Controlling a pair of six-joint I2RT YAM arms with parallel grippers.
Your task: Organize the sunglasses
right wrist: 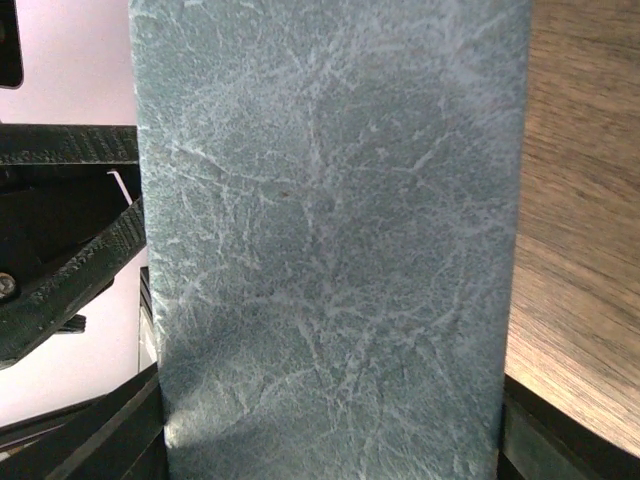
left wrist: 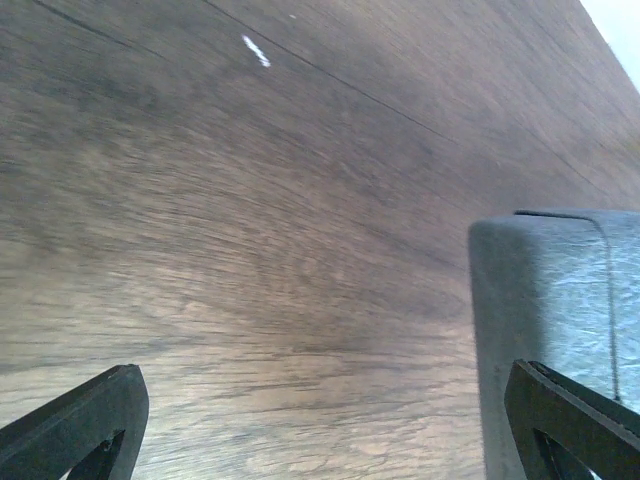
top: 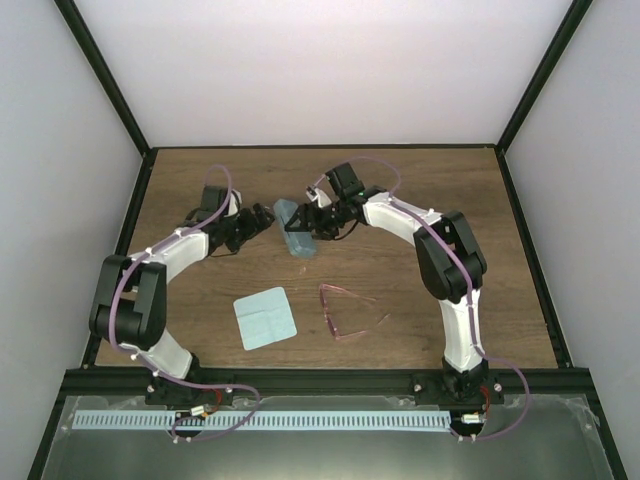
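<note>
A grey-blue glasses case [top: 296, 228] stands in the middle of the table; in the right wrist view it [right wrist: 330, 230] fills the frame between my right gripper's fingers, which are part open and still moving around it. My left gripper [top: 262, 220] is open just left of the case, whose edge [left wrist: 530, 290] shows at the right of the left wrist view with bare wood between the fingers. Pink-framed sunglasses [top: 328, 312] lie below on the table, and a pale blue cloth [top: 264, 318] lies to their left.
The wooden table [top: 440, 170] is bare at the back right and along the right side, within a dark frame.
</note>
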